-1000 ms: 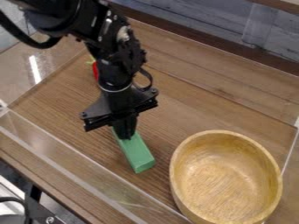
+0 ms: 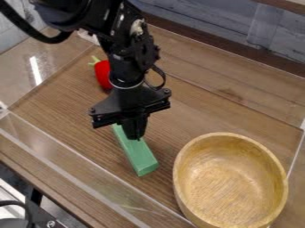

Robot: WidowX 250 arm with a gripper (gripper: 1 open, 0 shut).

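Observation:
My black gripper (image 2: 134, 125) hangs over the wooden table (image 2: 71, 134), its tip low at the far end of a long green block (image 2: 139, 157). The fingers look close together; whether anything is between them is hard to see. The block lies flat, angled toward the front. Behind the arm, at the upper left, a red pepper-like object (image 2: 103, 76) with a green stem is partly hidden.
A large yellow bowl (image 2: 230, 187) sits at the right front. Bare wood lies to the right behind the bowl and at the left. A grey plank wall (image 2: 226, 40) borders the back.
The arm and gripper have moved mostly to the right and slightly up, uncovering a little more around the block's far end. The block looks unmoved.

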